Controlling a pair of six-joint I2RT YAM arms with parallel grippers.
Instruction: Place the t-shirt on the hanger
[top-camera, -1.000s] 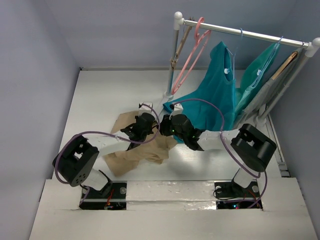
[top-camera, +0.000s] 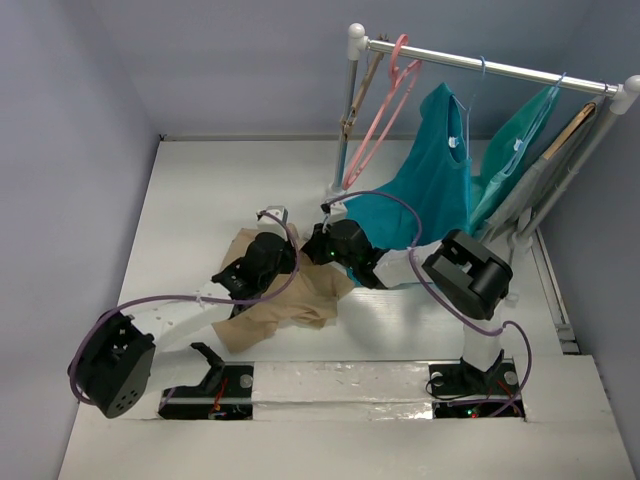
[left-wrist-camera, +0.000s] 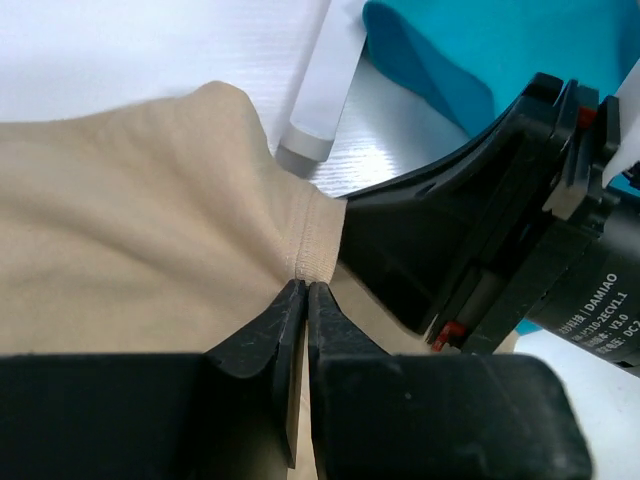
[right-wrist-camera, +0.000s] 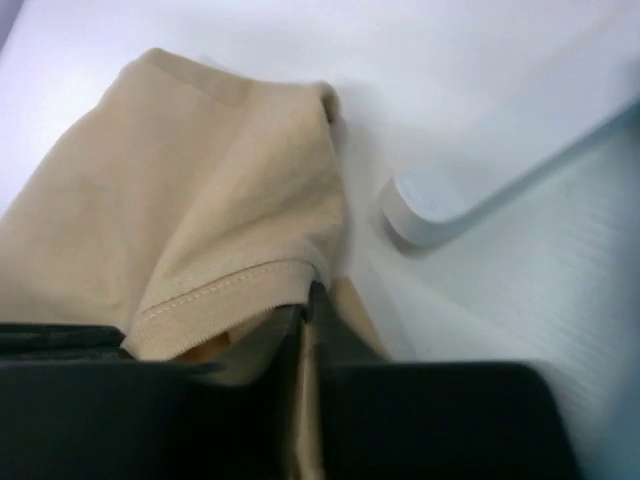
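Observation:
The tan t shirt (top-camera: 280, 310) lies on the white table, partly hidden beneath both arms. My left gripper (top-camera: 290, 250) and my right gripper (top-camera: 312, 245) face each other closely at its upper right edge. In the left wrist view the fingertips of the left gripper are close together at a stitched hem of the t shirt (left-wrist-camera: 150, 220). The right gripper also has its tips close together against a hem of the t shirt (right-wrist-camera: 220, 190). How firmly either holds cloth does not show. A pink hanger (top-camera: 377, 125) and a wooden hanger (top-camera: 350, 118) hang from the rack's left end.
Along the metal rail (top-camera: 520, 72) hang a teal garment (top-camera: 440, 170), a green one (top-camera: 515, 150) and a greyish one (top-camera: 540, 185). The rack's white foot (left-wrist-camera: 318, 125) stands near the shirt's edge. Bare table lies at the back left.
Both grippers have moved a little to the left across the shirt's upper edge, staying close together. The shirt's lower part and the hangers look unchanged.

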